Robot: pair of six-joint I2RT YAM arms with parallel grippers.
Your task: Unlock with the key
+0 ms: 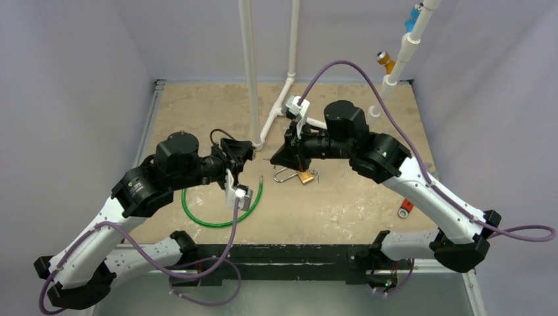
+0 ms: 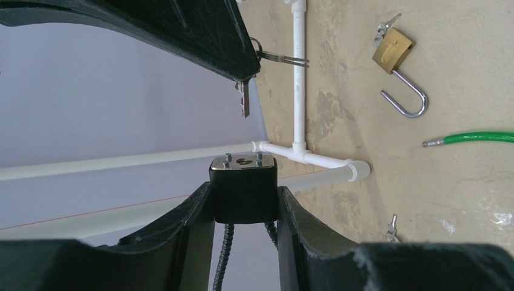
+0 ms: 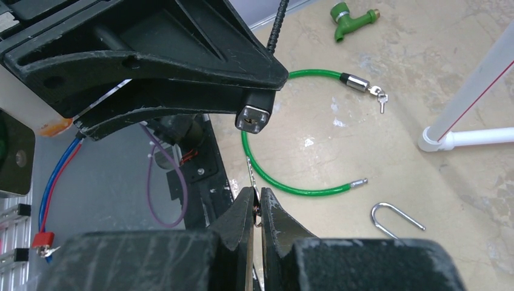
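My left gripper is shut on a black cable lock (image 2: pixel 245 212), whose metal end face, with a keyhole, looks toward the right arm. Braided black cable trails from that lock (image 3: pixel 253 118). Opposite it, my right gripper is shut on a small silver key (image 3: pixel 251 173). The key's blade (image 2: pixel 245 100) points at the lock's face with a gap between them, so the two are apart. A ring (image 2: pixel 257 43) with other keys (image 2: pixel 285 59) dangles from the right fingers. In the top view both grippers face each other above the board's middle.
On the board beneath lie an open brass padlock (image 2: pixel 394 50) with its own keys and a green cable lock (image 3: pixel 309 193). White pipes (image 1: pixel 250 72) rise just behind the left gripper. The front middle of the board (image 1: pixel 329 220) is clear.
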